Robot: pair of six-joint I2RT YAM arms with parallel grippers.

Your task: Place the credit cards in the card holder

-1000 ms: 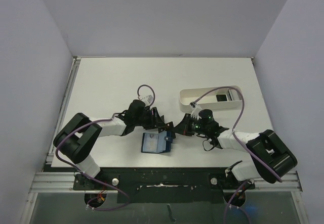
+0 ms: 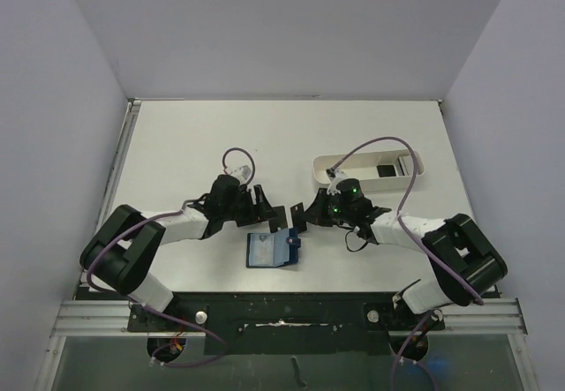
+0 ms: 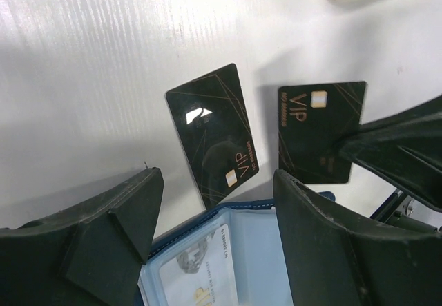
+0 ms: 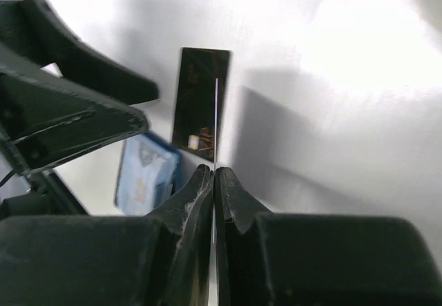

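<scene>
My right gripper is shut on a black VIP card, which hangs above the table and appears edge-on in the right wrist view. A second black card [image 3: 214, 133] lies flat on the table, its lower corner close to the holder's back edge. The blue card holder [image 2: 272, 249] lies spread open at the front, with a white card [image 3: 199, 271] in its left side. Over the holder's back edge, my left gripper stands open, its fingers apart and nothing between them.
A white bin [image 2: 328, 184] with a dark item [image 2: 386, 171] in it stands at the back right. The table [image 2: 185, 135] is bare at the back left. Both arms come close together just behind the holder.
My left gripper has drawn back to the left, away from the right one. The right gripper has moved slightly back from the holder with its card, and a black card now shows lying on the table.
</scene>
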